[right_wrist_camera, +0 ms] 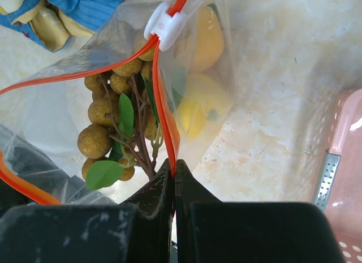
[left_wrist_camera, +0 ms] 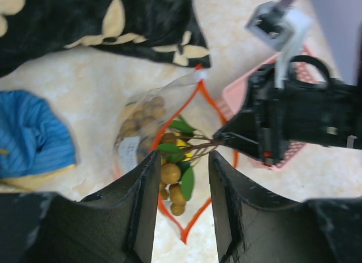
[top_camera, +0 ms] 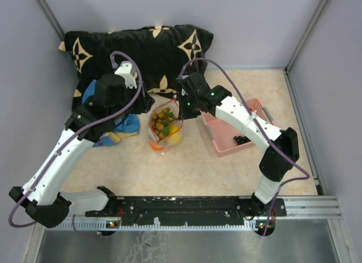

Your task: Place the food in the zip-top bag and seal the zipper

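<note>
The zip top bag [top_camera: 165,124] holds longan-like fruit [right_wrist_camera: 100,139] with leaves, a yellow fruit [right_wrist_camera: 192,116] and an orange one. Its red zipper edge runs to a white slider; the mouth looks open in the left wrist view. My right gripper is shut on the bag's zipper edge at its right side. My left gripper hangs above the bag, up and left of it in the top view, its fingers apart with nothing seen held.
A pink basket [top_camera: 223,144] with dark grapes stands to the right. A blue cloth [left_wrist_camera: 31,138] lies at the left, and a black patterned cushion [top_camera: 124,48] along the back. The front of the table [top_camera: 169,178] is clear.
</note>
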